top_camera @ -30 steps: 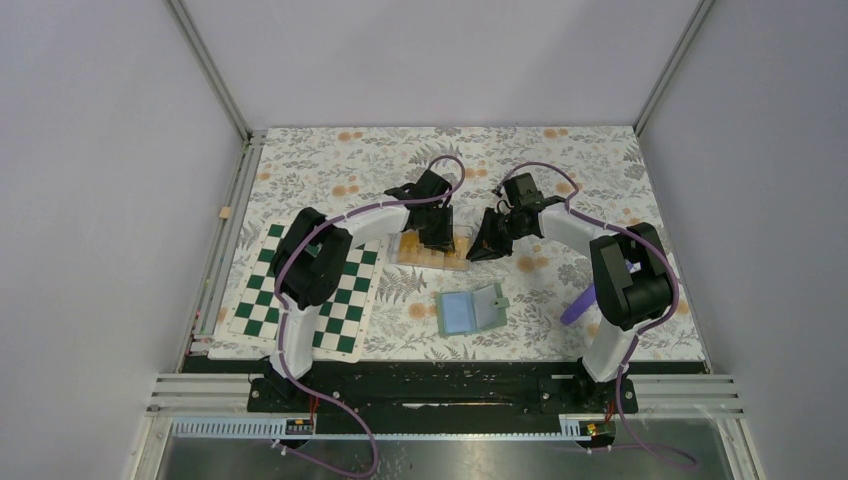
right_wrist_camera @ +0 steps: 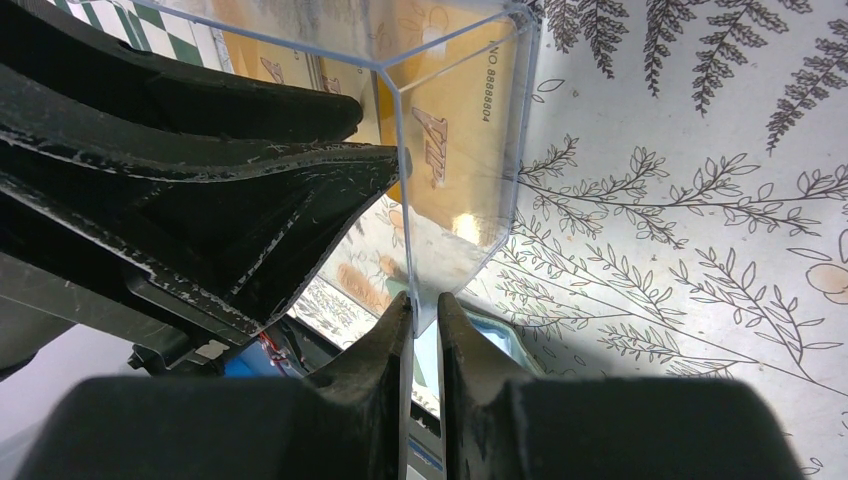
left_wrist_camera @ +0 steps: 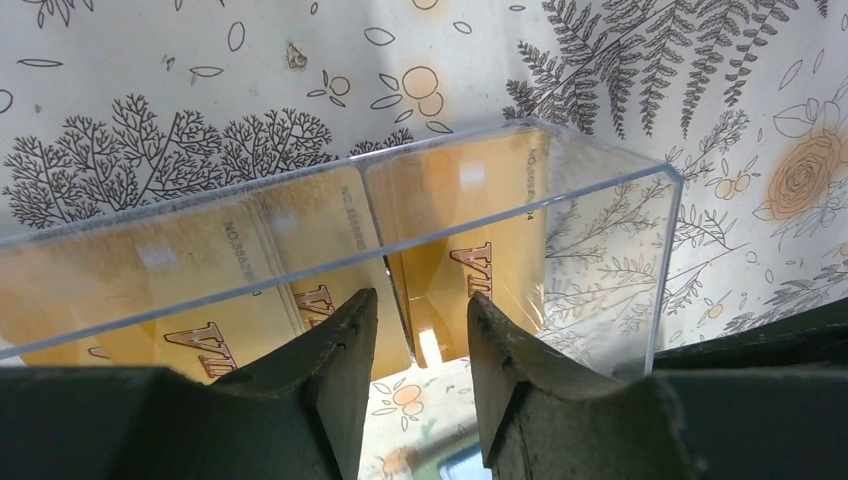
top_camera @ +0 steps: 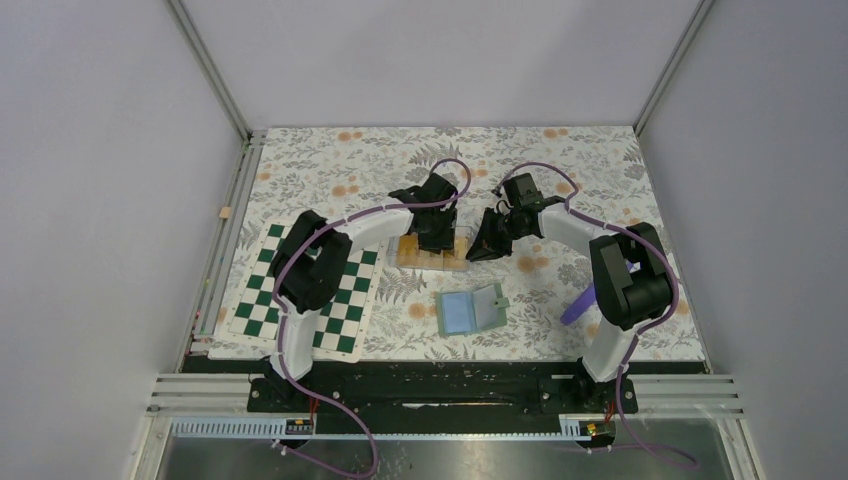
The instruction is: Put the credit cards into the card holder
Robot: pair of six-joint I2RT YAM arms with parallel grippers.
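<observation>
A clear acrylic box [left_wrist_camera: 610, 180] holds several gold cards [left_wrist_camera: 490, 270] standing side by side in the left wrist view. My left gripper is open over the card row, fingertips around the gap between two cards, nothing visibly held. My right gripper is shut on the right end wall of the box, seen edge-on between its fingers in the right wrist view. A green card holder [top_camera: 460, 310] with clear blue-tinted sleeves lies open in front of the box.
A green checkered board [top_camera: 345, 325] lies at the left under the left arm. A purple object [top_camera: 580, 305] lies at the right, partly under the right arm. The back of the table is clear.
My left gripper has shifted slightly over the box during the last second. The right arm and card holder have not moved.
</observation>
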